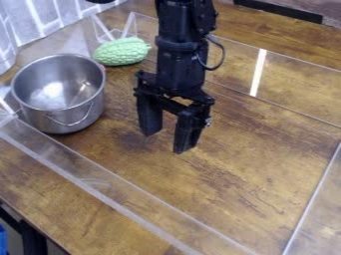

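Observation:
A black robot arm reaches down from the top centre, its gripper held low over the wooden table with two dark fingers spread apart and nothing visible between them. To its left stands a steel pot with a wire handle. A pale green bumpy vegetable, like a bitter melon, lies behind the pot, left of the arm.
The wooden table is clear in front of and right of the gripper. Transparent strips or walls edge the work area at left, front and right. A white cloth or curtain is at the back left.

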